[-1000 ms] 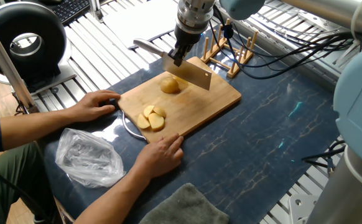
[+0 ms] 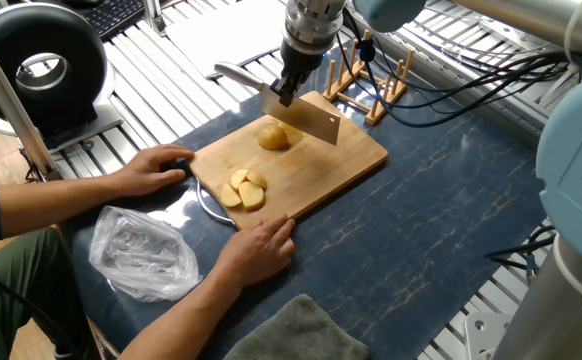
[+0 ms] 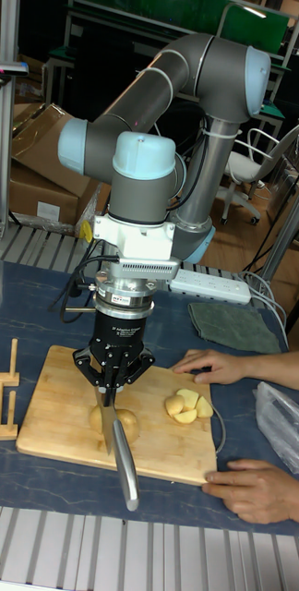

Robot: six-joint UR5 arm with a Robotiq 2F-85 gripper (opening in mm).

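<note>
My gripper is shut on a cleaver, a broad metal blade with a silver handle. The blade is held on edge over the wooden cutting board. Right beside it in exterior view 1 lies a potato, whose far side the blade partly hides. From exterior view 3 the knife is in front of the potato, with potato showing on both sides; whether they touch I cannot tell. Several cut potato pieces lie together near the board's handle end.
A person's hands hold the board at two corners. A wooden peg rack stands behind the board. A clear plastic bag and a grey-green cloth lie on the dark mat. Black cables hang beside the arm.
</note>
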